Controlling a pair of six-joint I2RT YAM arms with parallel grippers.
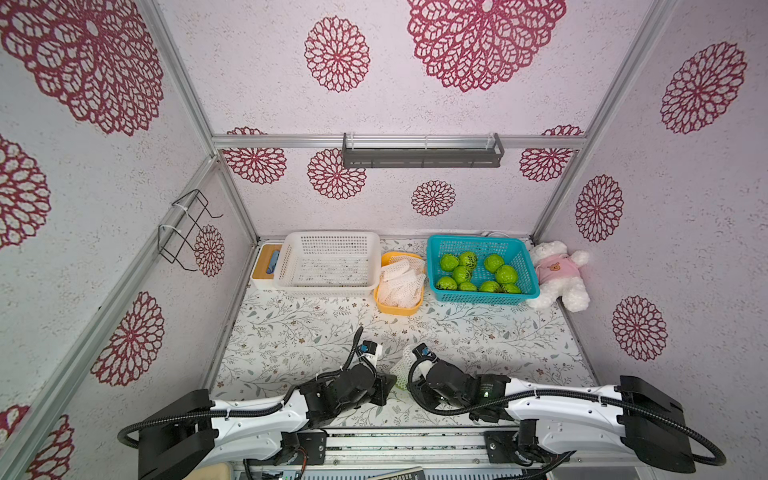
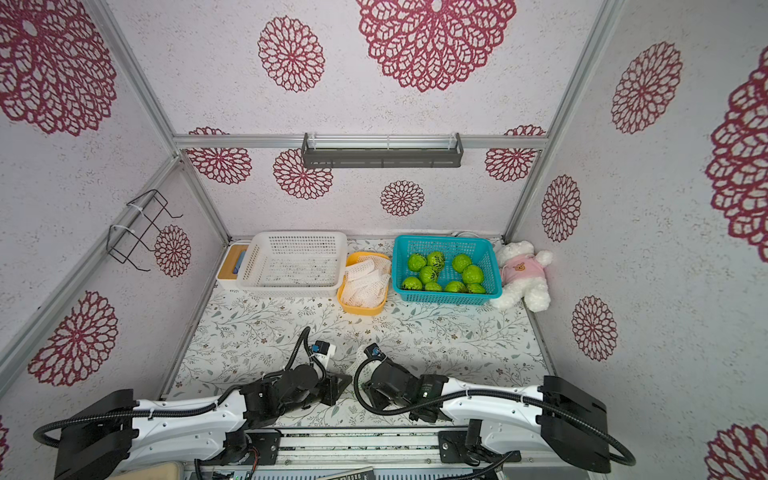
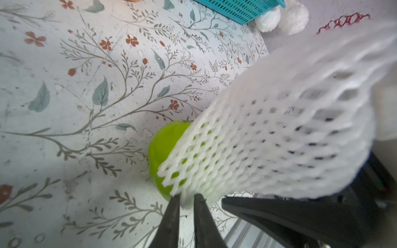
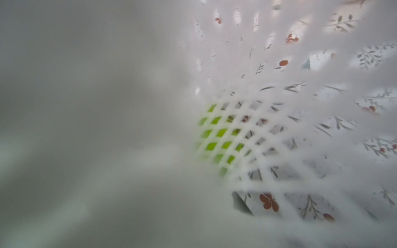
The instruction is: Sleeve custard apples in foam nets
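Note:
A white foam net fills much of the left wrist view, its end over a green custard apple on the table. My left gripper is at the net's lower end, its dark fingertips touching the mesh in the left wrist view; how far it is closed is unclear. My right gripper faces it from the right, by the net; its fingers are largely hidden. The right wrist view is filled with blurred mesh, with green showing through. More fruit lies in the teal basket, more nets in the yellow basket.
An empty white basket and a shallow orange-topped box stand at the back left. A white plush toy sits right of the teal basket. The middle of the table is clear between the baskets and the grippers.

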